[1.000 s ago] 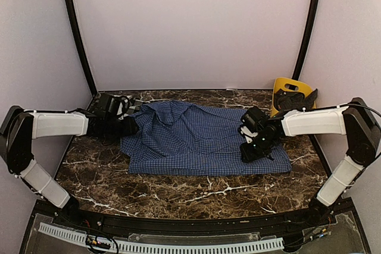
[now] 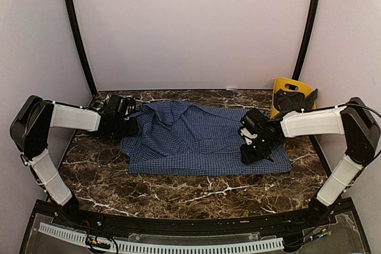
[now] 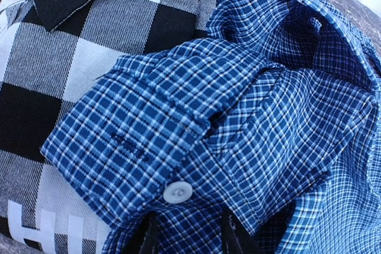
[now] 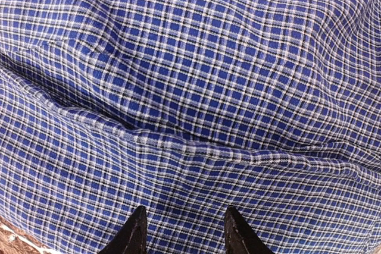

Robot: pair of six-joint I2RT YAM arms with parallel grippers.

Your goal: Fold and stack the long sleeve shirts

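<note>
A blue checked long sleeve shirt (image 2: 196, 135) lies spread across the table, its left part rumpled. In the left wrist view its collar (image 3: 137, 123) and a white button (image 3: 177, 192) show beside a black-and-white checked shirt (image 3: 53, 69). My left gripper is low at the blue collar, fingers apart, their lower ends out of frame; whether fabric sits between them is unclear. My right gripper is over the lower band of the blue shirt, below a long fold, with its fingers open.
A yellow bin (image 2: 283, 87) with dark contents stands at the back right. The marble table (image 2: 196, 200) is bare along the front. Side and back walls enclose the space.
My left arm has shifted slightly toward the back and the shirt's left end. The right arm and the blue shirt look unchanged.
</note>
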